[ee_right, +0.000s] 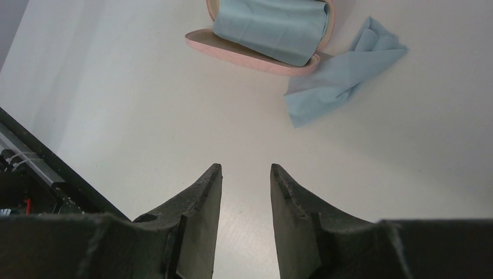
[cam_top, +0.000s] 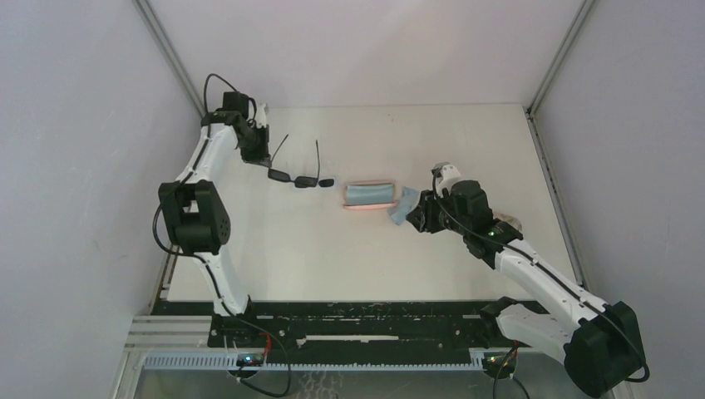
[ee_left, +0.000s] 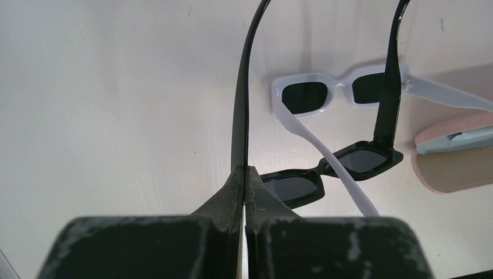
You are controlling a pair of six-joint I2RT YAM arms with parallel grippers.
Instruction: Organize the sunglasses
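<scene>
The black sunglasses (ee_left: 363, 160) are off the table, with my left gripper shut on one of their thin arms near the hinge. White sunglasses (ee_left: 305, 96) lie behind them in the left wrist view. One white arm crosses over the black frame, while a black arm passes over the white frame. To their right is an open pink case (cam_top: 370, 206) holding a folded blue cloth (cam_top: 370, 194). My right gripper hangs over bare table with its fingers apart and nothing between them.
Another blue cloth (ee_right: 343, 81) lies crumpled beside the pink case, near the right gripper. A brownish object (cam_top: 507, 220) is partly hidden behind the right arm. The table's front middle (cam_top: 332, 258) is clear.
</scene>
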